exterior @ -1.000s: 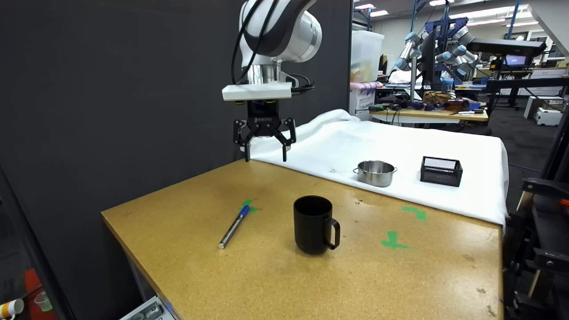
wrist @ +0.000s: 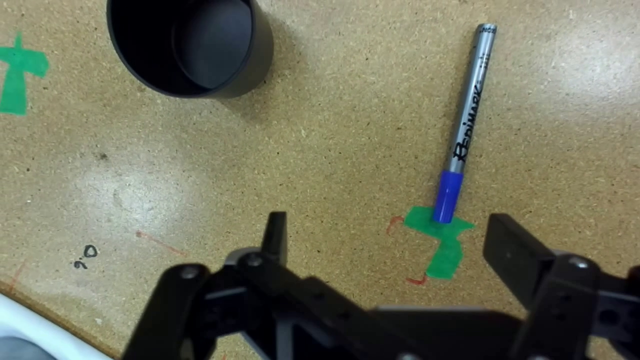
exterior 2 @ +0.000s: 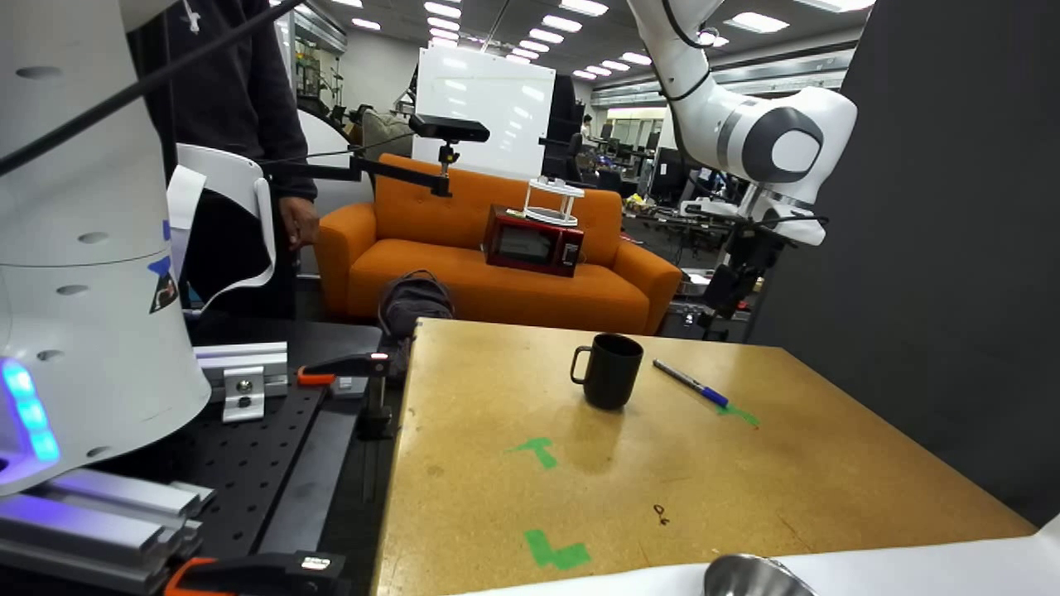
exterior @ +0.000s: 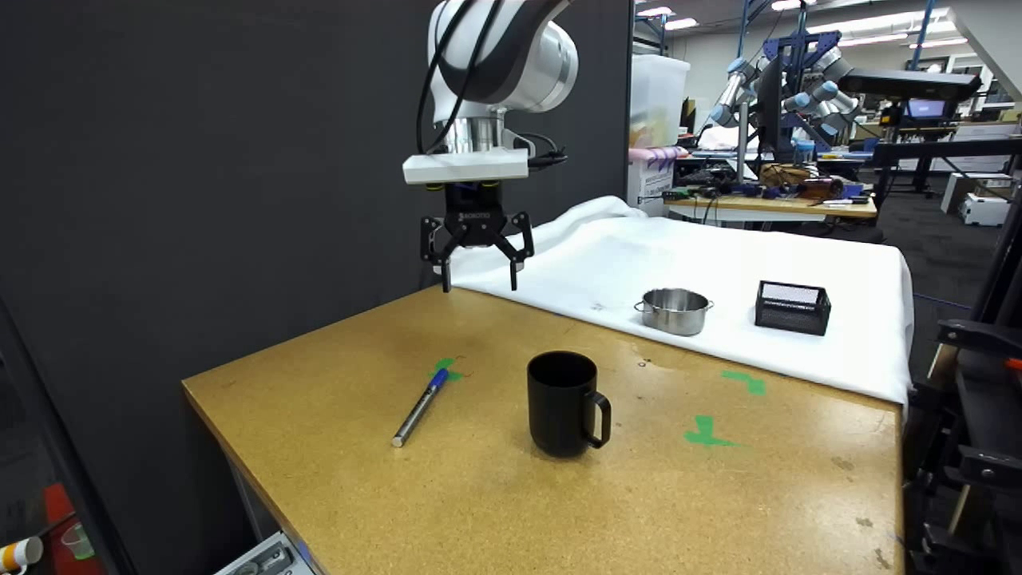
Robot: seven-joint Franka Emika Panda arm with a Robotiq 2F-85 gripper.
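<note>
A silver marker with a blue cap lies flat on the wooden table, its cap end on a piece of green tape. To its right in exterior view 1 stands a black mug, upright, handle to the right. Looking down in the wrist view, I see part of the mug at the top left, and the bottom of its inside appears bare. My gripper hangs above the table's far end with its fingers wide apart and nothing between them. In the wrist view the marker lies ahead of the fingers, clear of them.
Beyond the table's edge a white cloth carries a steel pot and a black mesh basket. A dark wall panel borders one side. Green tape marks lie flat; much of the tabletop is free.
My gripper has shifted very slightly to the right in exterior view 1, with its fingers still apart. The marker and mug have not moved.
</note>
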